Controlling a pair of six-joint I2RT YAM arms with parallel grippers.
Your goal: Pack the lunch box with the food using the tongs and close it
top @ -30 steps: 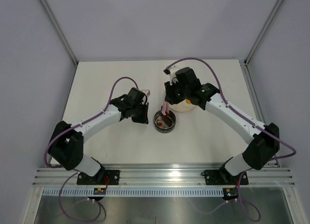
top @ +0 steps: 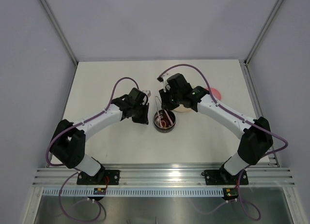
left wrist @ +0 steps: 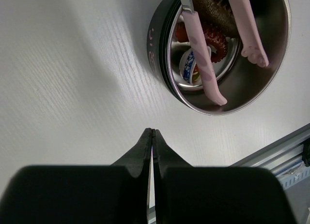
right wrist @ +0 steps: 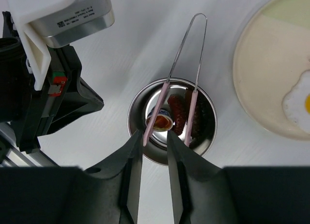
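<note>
Pink-handled tongs [right wrist: 192, 115] rest spread in a steel lunch bowl [top: 164, 129] with a dark outer wall, their wire loop reaching past the rim. Inside lie a bumpy red item, a spiky dark brown one and a small patterned cup [right wrist: 161, 122] with orange contents. My left gripper is shut with nothing visible between its fingers, left of the bowl in the top view. My right gripper stands part open above the bowl, its fingertips apart with nothing seen held.
A cream plate [right wrist: 261, 88] with a fried egg [right wrist: 300, 98] is right of the bowl. A pink plate [top: 215, 93] sits farther back, partly hidden by the right arm. The table's left side and front are clear.
The right arm came left to over the bowl. The tongs, bunched under it earlier, now lie spread in the bowl with their loop showing. The left arm stayed still.
</note>
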